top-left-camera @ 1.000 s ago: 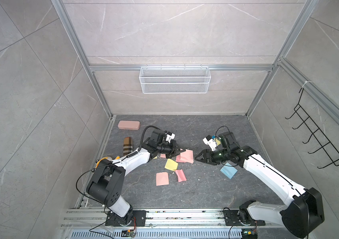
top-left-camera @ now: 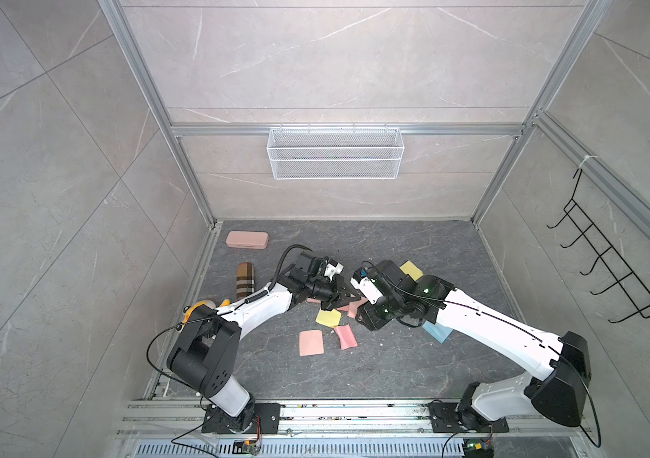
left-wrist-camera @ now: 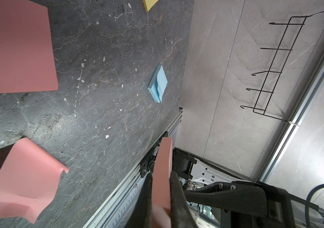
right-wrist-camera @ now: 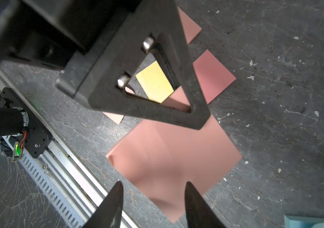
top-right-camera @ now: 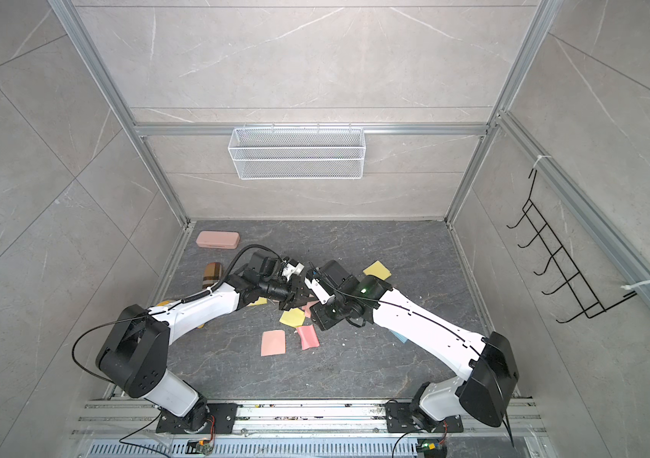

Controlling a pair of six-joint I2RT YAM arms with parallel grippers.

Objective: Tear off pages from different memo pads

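A light pink memo pad is held up off the table by my left gripper, which is shut on it; the left wrist view shows the pad edge-on between the fingers. My right gripper faces the pad from the right, its fingertips apart and not closed on anything, with the pad's near corner visible between them. Whether they touch the paper I cannot tell. A blue pad (left-wrist-camera: 158, 84) with a lifted top sheet lies at the right of the table, and a yellow pad (top-left-camera: 411, 268) farther back.
Loose sheets lie on the front middle of the table: a yellow one (top-left-camera: 329, 316), a flat pink one (top-left-camera: 310, 342) and a curled pink one (top-left-camera: 345, 336). A pink case (top-left-camera: 247, 239) and a brown striped item (top-left-camera: 245, 280) stand at the left.
My right arm has swung left, bringing its gripper close to the left gripper and the pink pad. The left arm has hardly moved.
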